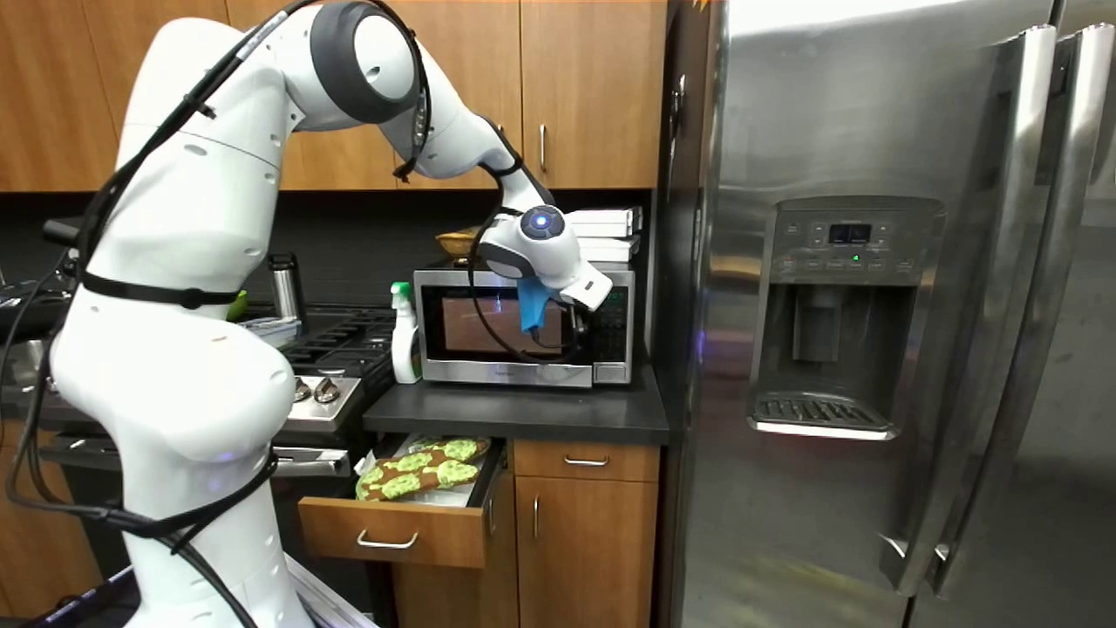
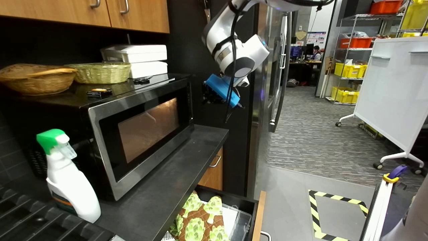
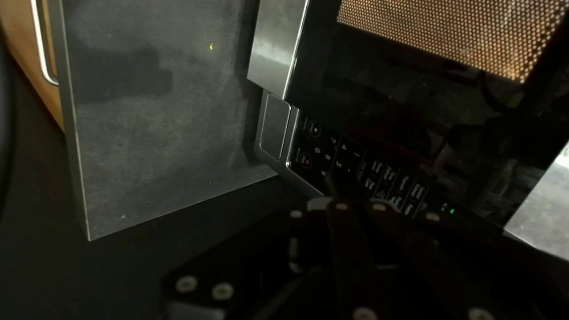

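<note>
My gripper shows as a dark shape along the bottom of the wrist view, its fingers close together and nothing visible between them. Ahead of it is the keypad (image 3: 346, 170) of the steel-and-black microwave (image 1: 502, 371), whose door is closed. Seen from the side, the gripper (image 2: 208, 94) is in the air above the counter's right end, beside a blue cover on the wrist. Whether its fingertips touch the keypad cannot be made out. Below the counter, an open drawer (image 1: 392, 529) holds brown-and-green patterned oven mitts (image 1: 416, 477).
A spray bottle (image 2: 70, 180) stands left of the microwave. Baskets (image 2: 102, 72) and white boxes (image 2: 148, 68) rest on top of it. The dark counter (image 1: 523, 410) is bare in front. To the right rises a steel fridge (image 1: 722, 502).
</note>
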